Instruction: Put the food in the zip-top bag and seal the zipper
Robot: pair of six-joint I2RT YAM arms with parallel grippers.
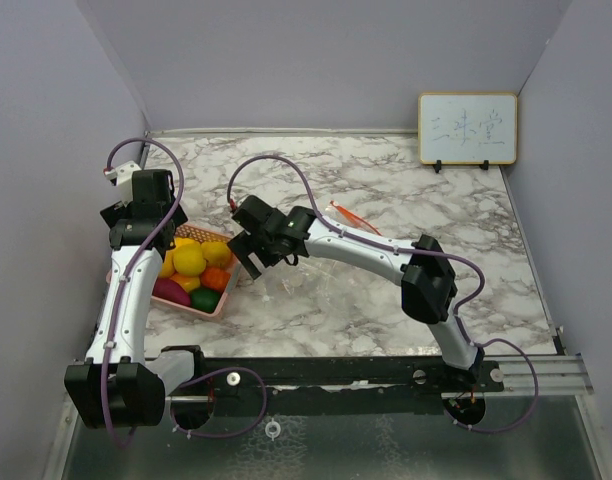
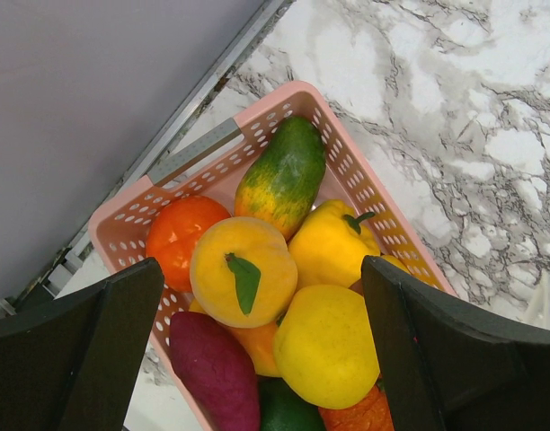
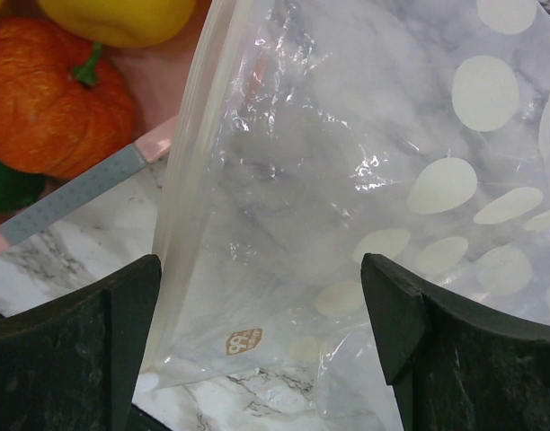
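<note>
In the left wrist view, a pink basket [image 2: 383, 193] holds the food: a peach [image 2: 243, 274], a yellow apple [image 2: 326, 346], a papaya [image 2: 282, 175], a yellow pepper [image 2: 329, 241], a tomato [image 2: 181, 235] and a purple sweet potato [image 2: 214, 370]. Over it, my left gripper stands open, the peach below its gap. The clear zip top bag [image 3: 293, 180] hangs in the air above the table with its zipper edge [image 3: 190, 180] toward the basket. My right gripper hangs open above that bag, its left finger near the zipper edge. Nothing shows held in either gripper.
An orange strip [image 1: 354, 216] lies partly hidden behind the right arm. At the back right stands a small whiteboard [image 1: 468, 128]. Bare marble [image 1: 456, 215] stretches right of the bag. Walls rise at the left, right and back.
</note>
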